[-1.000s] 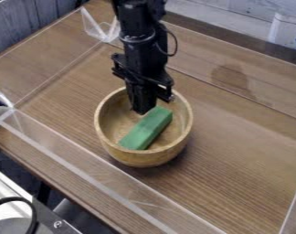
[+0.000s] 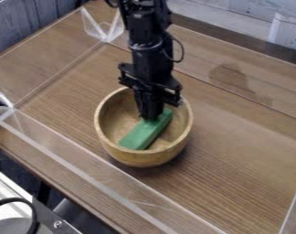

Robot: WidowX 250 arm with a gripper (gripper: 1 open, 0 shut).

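A round wooden bowl (image 2: 114, 130) sits on the table, holding a long green object (image 2: 143, 134) that lies diagonally inside it. My black gripper (image 2: 148, 111) reaches down over the back of the bowl, its tip at the upper end of the green object. The dark fingers overlap one another, so whether they are apart or together, and whether they touch the object, is hard to make out.
The wooden table (image 2: 230, 164) is bare to the left and right of the bowl. Clear plastic pieces stand at the back left. At the bottom left, beyond the table edge, are a cable and pale equipment.
The arm has shifted slightly to the right and down toward the upper end of the green object. The bowl and object look nearly unmoved.
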